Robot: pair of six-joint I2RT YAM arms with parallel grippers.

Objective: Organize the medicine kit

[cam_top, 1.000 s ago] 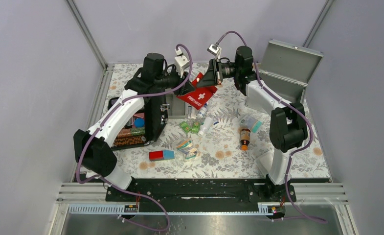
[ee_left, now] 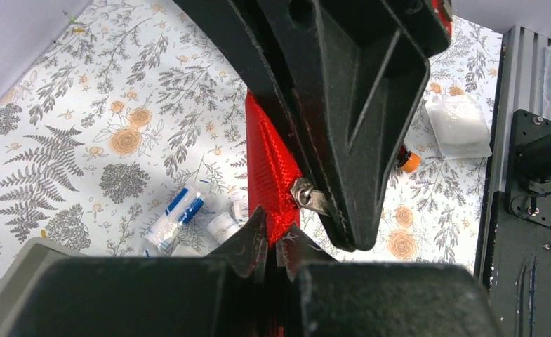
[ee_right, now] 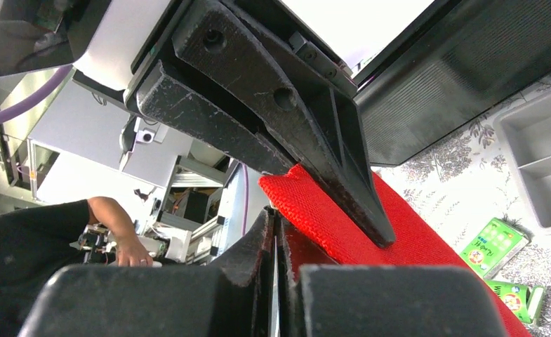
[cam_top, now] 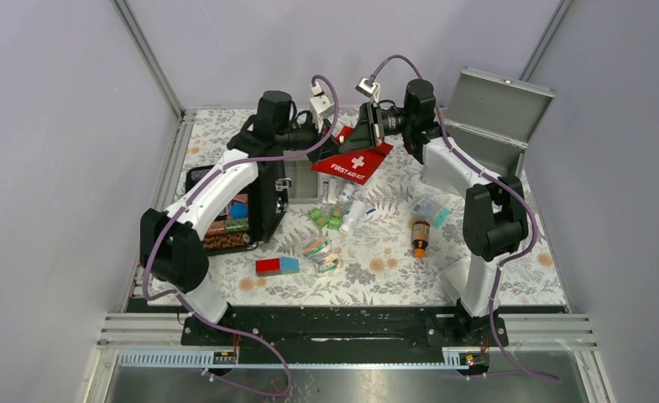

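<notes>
A red first aid pouch [cam_top: 361,162] hangs above the table where my two grippers meet. In the left wrist view, its red fabric [ee_left: 269,158] runs down into the tips of my left gripper, which is shut on it. Beside that fabric, a small metal zipper pull [ee_left: 307,195] reaches to the fingertip of my right gripper. The right gripper is shut, with a small pale bit of the pull at its tips. A corner of the pouch [ee_right: 314,210] shows just beyond, against the left gripper's black fingers. The zipper's opening is hidden.
An open black bag [cam_top: 267,201] with filled compartments stands left, beside a grey tray [cam_top: 303,180]. Green boxes [cam_top: 326,219], a white bottle [cam_top: 353,217], a brown bottle [cam_top: 421,236] and a red-blue box [cam_top: 277,266] lie around. An open silver case [cam_top: 498,105] stands back right.
My left gripper has moved right, closer to the right one. The pouch has turned and shifted right, its lettering now tilting downward to the right. The right arm stays put.
</notes>
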